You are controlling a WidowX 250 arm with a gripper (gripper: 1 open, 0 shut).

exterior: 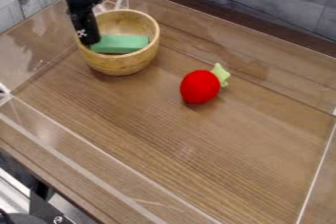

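Observation:
At the upper left of the camera view, my gripper (84, 35) reaches down to the left rim of a wooden bowl (125, 63). Its fingers look shut, with nothing visible between them. A green block (121, 44) lies inside the bowl, to the right of the fingertips.
A red ball-like object (199, 87) with a small pale green piece (221, 72) behind it sits right of the bowl on the wooden table (237, 164). The front and right of the table are clear.

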